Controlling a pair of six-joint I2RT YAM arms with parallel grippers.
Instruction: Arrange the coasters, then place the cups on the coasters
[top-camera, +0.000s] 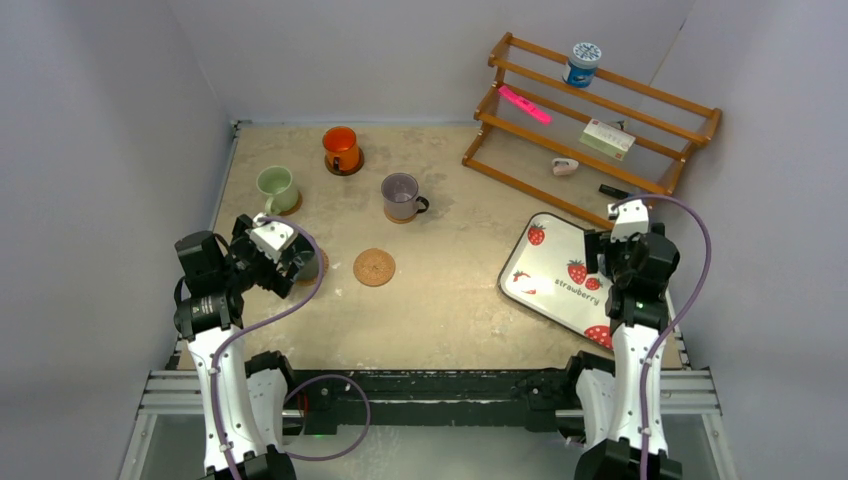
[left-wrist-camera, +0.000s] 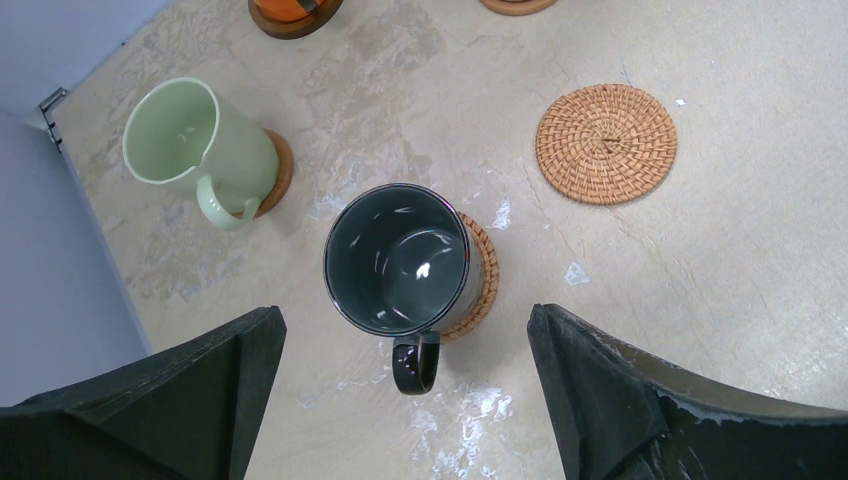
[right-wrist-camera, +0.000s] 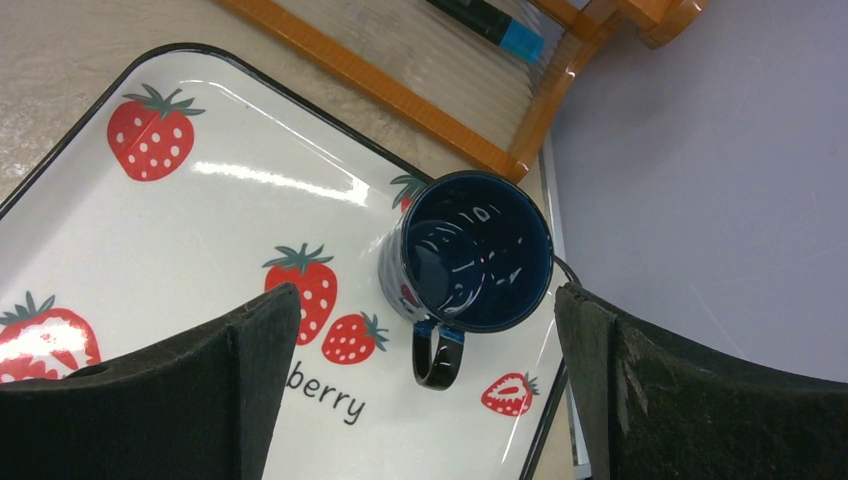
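Observation:
A dark blue cup (right-wrist-camera: 470, 262) stands upright on the white strawberry tray, its handle toward the bottom of the right wrist view. My right gripper is open above it, fingers apart on either side and clear of the cup. From the top, the right arm hides this cup. An empty woven coaster (left-wrist-camera: 607, 143) lies mid-table. A dark grey-green cup (left-wrist-camera: 400, 265) stands on a second woven coaster (left-wrist-camera: 487, 272). My open left gripper is over that cup with nothing between its fingers.
Green (top-camera: 277, 189), orange (top-camera: 341, 148) and grey-purple (top-camera: 401, 196) cups stand on coasters at the back. Behind the strawberry tray (top-camera: 545, 277) is a wooden rack (top-camera: 590, 100). Table between the empty coaster and the tray is clear.

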